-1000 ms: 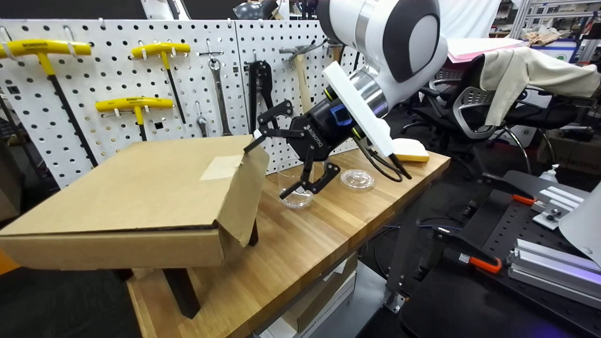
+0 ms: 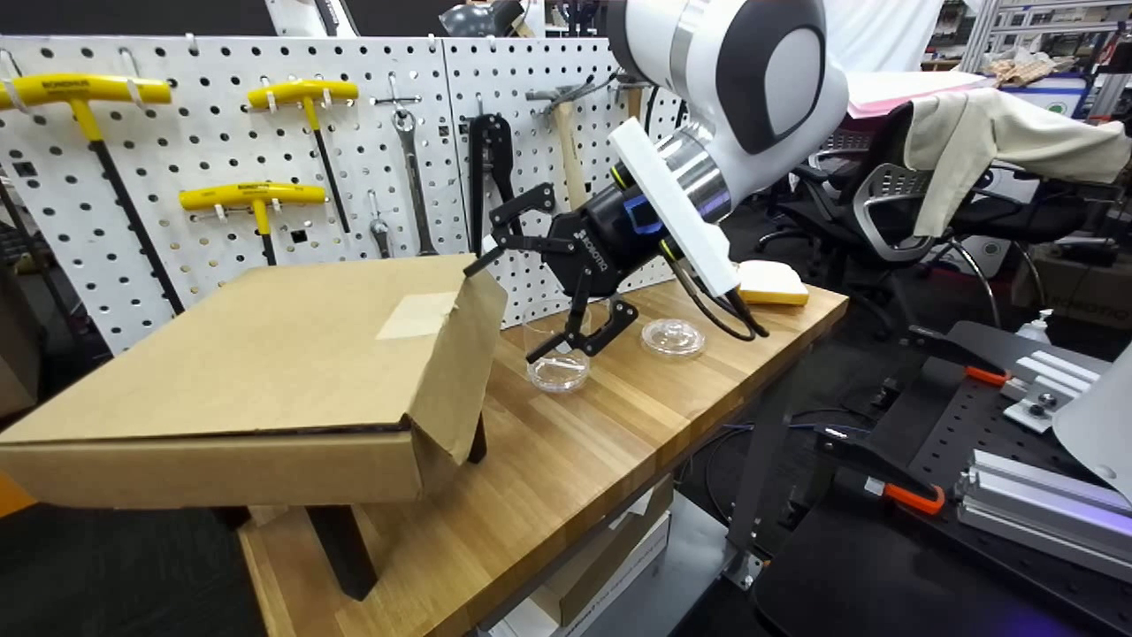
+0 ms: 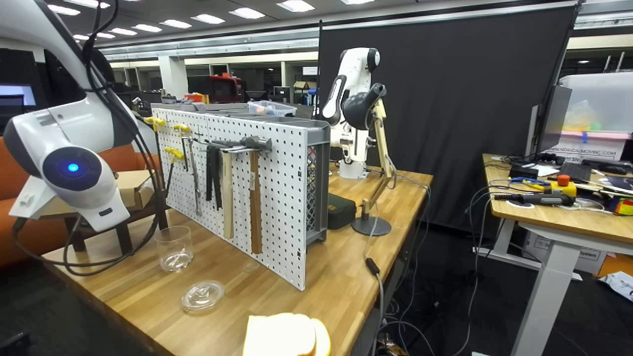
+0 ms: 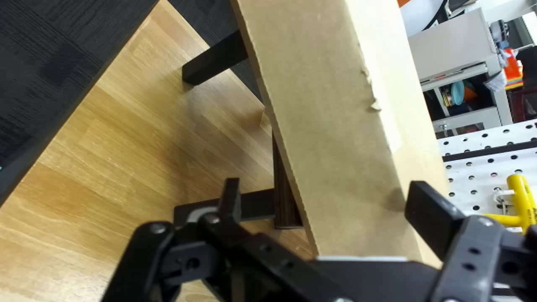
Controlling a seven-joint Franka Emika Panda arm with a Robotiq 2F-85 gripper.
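A flat cardboard box [image 2: 265,350] rests on dark legs above the wooden table, and its near end flap [image 2: 458,361] hangs down. My gripper [image 2: 499,313] is open beside that flap, with one finger above the other. In the wrist view, the box's cardboard side [image 4: 332,126] runs down between the open fingers of my gripper. The upper finger [image 2: 483,262] is near the flap's top edge; whether it touches cannot be told. Behind the lower finger stands a clear cup [image 2: 559,368]. Its clear round lid [image 2: 673,338] lies on the table.
A white pegboard [image 2: 350,138] with yellow hex keys [image 2: 255,195] and other tools stands along the table's back. A sponge-like white and yellow block [image 2: 771,281] lies at the table's far end. The front strip of the wooden table [image 2: 626,414] is clear.
The gripper has shifted very slightly, its upper finger now a little further right and higher. The box, cup and lid look unmoved.
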